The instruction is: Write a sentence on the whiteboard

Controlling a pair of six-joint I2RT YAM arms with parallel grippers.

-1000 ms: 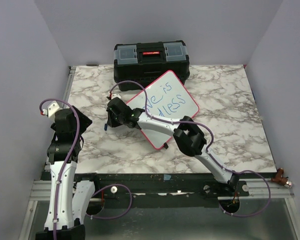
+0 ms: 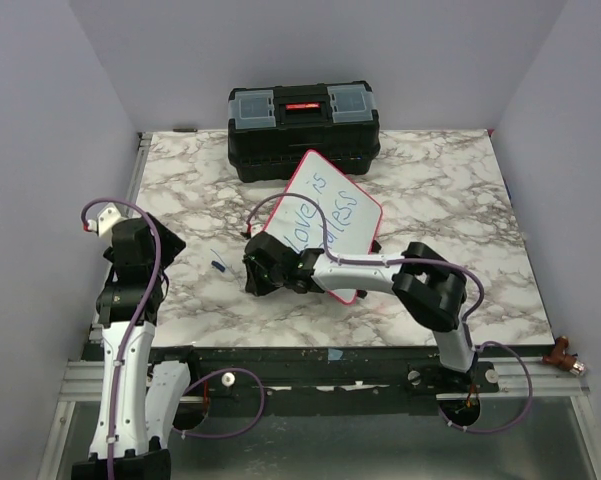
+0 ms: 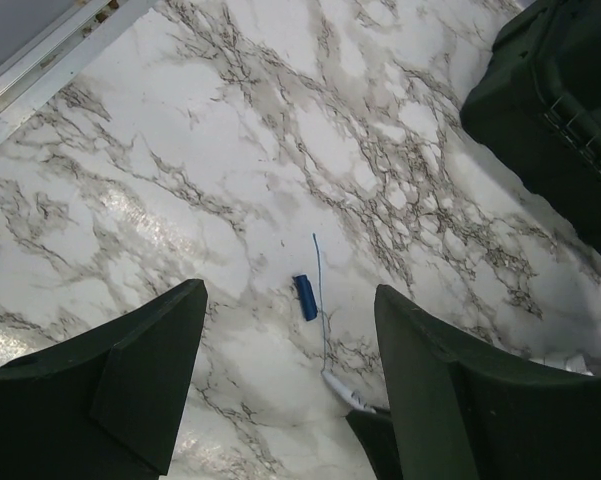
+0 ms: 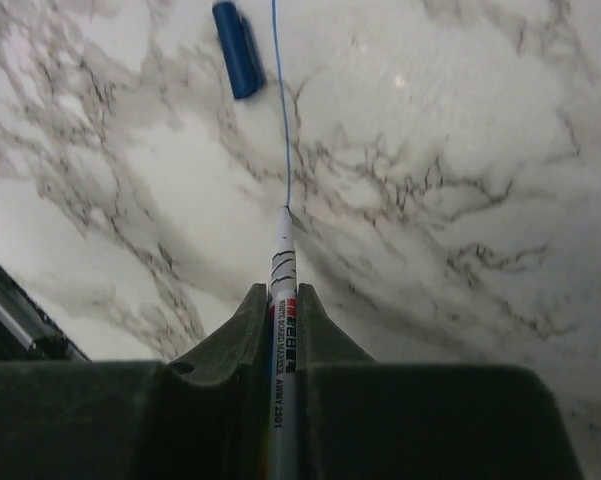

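The red-edged whiteboard (image 2: 352,230) lies turned on the table, partly under my right arm. Blue writing on it reads "love is" and, below, a word ending in "less", its start hidden. My right gripper is shut on a white marker (image 4: 283,250), which points at the marble tabletop left of the board. From the marker's tip a thin blue line (image 4: 283,120) runs across the marble. A blue cap (image 4: 239,50) lies beside that line; it is also the small blue cap (image 3: 306,297) on the table to the right of my left gripper as seen from above.
Behind the board stands a black toolbox (image 2: 305,140) with clear lids. The marble tabletop (image 2: 450,180) is free on the right. Purple cables (image 2: 280,388) hang along both arms and the front edge.
My right gripper has shifted right and toward the front with the marker. The whiteboard has turned. A blue line now shows near the cap. The left arm has hardly moved.
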